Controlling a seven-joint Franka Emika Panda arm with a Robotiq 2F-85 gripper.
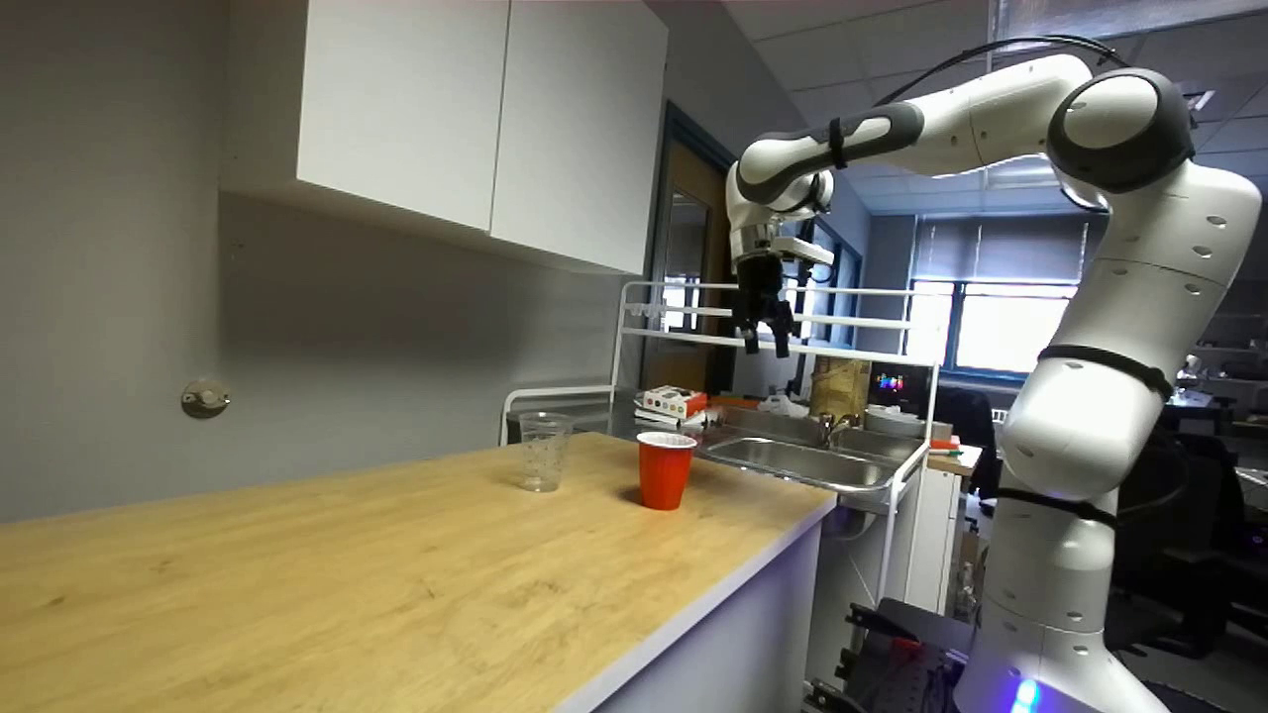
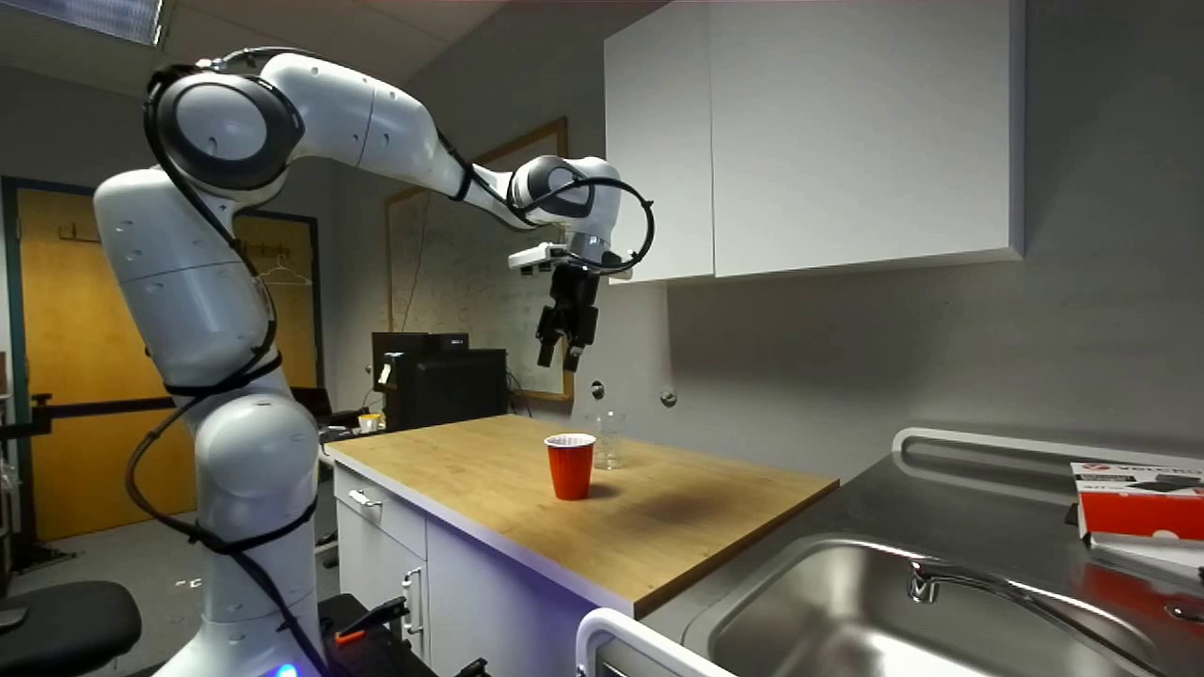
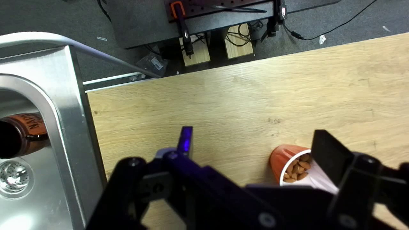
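Observation:
A red cup (image 1: pixel 665 473) with a white rim stands upright on the wooden countertop (image 1: pixel 392 559). Almonds (image 3: pixel 297 168) lie inside it, as the wrist view shows, though my gripper covers part of the cup there. Behind it on the same counter is a clear, empty-looking plastic cup (image 2: pixel 609 446), also upright. High above the counter, my gripper (image 2: pixel 560 359) points downward with its fingers apart and nothing between them. It touches neither cup.
White cabinets (image 1: pixel 416 119) hang over the counter along the wall. A steel sink (image 2: pixel 841 587) adjoins one end, with a faucet (image 2: pixel 937 581) and a brown mug (image 3: pixel 27 132) in the basin. White rails (image 1: pixel 785 345) frame the sink side. Much of the counter is bare.

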